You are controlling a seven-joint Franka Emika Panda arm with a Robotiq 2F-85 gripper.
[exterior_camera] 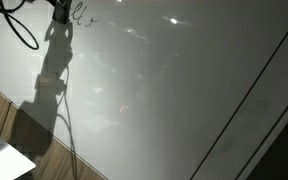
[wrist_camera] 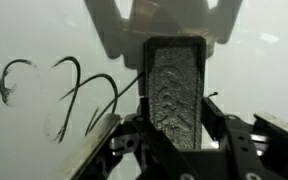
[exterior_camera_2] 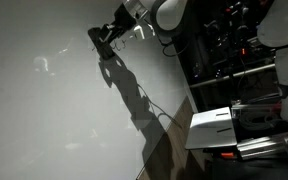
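Note:
In the wrist view my gripper is shut on a dark block-shaped eraser point(wrist_camera: 175, 85), with its grey textured face toward the camera. Its far end is at the whiteboard point(wrist_camera: 269, 80); whether it presses on the surface cannot be told. Black handwriting point(wrist_camera: 76, 88) runs along the board to the left of the eraser, with grey smudges near some strokes and a short dark line reaching the eraser's side. From outside, the eraser end point(exterior_camera_2: 102, 42) shows as a dark shape close to the board. Exterior view 1 has the writing point(exterior_camera: 82, 14) just right of the gripper.
Wood panelling point(exterior_camera: 59, 160) borders the board's lower edge. A white flat surface point(exterior_camera_2: 211, 128) and cluttered dark equipment point(exterior_camera_2: 229, 60) lie beyond the board. A loose cable point(exterior_camera: 19, 30) hangs by the arm. Most of the board is bare.

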